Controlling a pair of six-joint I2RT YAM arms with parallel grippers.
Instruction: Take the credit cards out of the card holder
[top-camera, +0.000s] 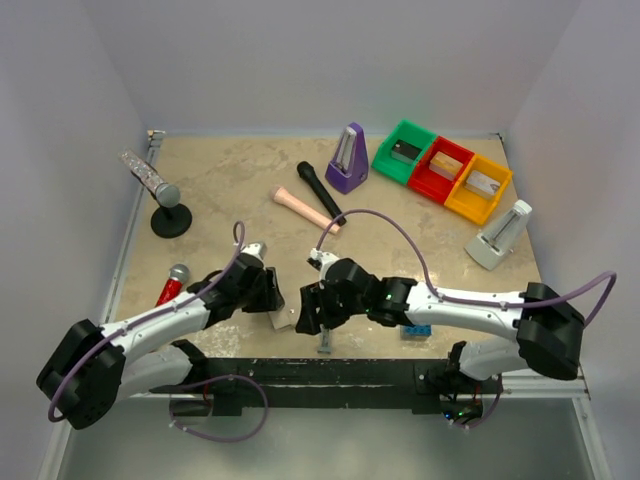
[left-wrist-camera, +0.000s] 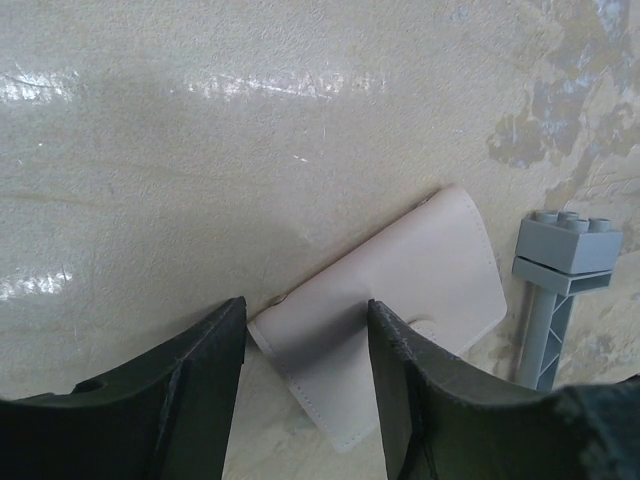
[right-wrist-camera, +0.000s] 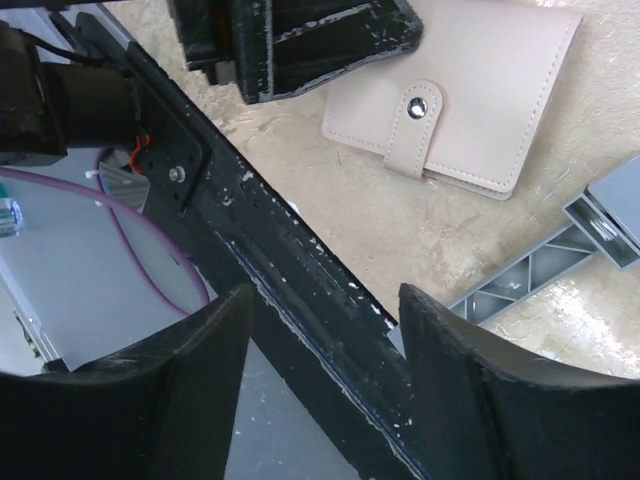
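Note:
A pale pink card holder (right-wrist-camera: 470, 90) with a snap strap lies flat near the table's front, partly hidden under the arms in the top view. My left gripper is down at one corner of it, fingers apart with that corner between them. No cards show. My right gripper hangs open just to the right of the holder, above a grey plastic piece (left-wrist-camera: 565, 245), with nothing between its fingers.
Red cylinder (top-camera: 170, 285) at left; microphones (top-camera: 317, 185), purple metronome (top-camera: 345, 170) and coloured bins (top-camera: 435, 175) behind. Blue block (top-camera: 415, 331) sits right of the right gripper. The back middle is fairly full.

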